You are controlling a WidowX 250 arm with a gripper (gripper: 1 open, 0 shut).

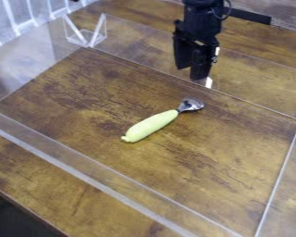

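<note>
A pale yellow-green cob or zucchini-like object [151, 125] lies diagonally on the wooden floor of a clear-walled enclosure, and a metal spoon-like piece [191, 106] lies at its upper right end. My black gripper [198, 69] hangs above and behind them at the top centre, pointing down, apart from both. The opening between its fingers is hard to make out.
Transparent walls [64, 145] border the wooden work area on the sides. A clear bracket [85, 32] stands at the back left, and a white railing shows beyond. The floor around the objects is clear.
</note>
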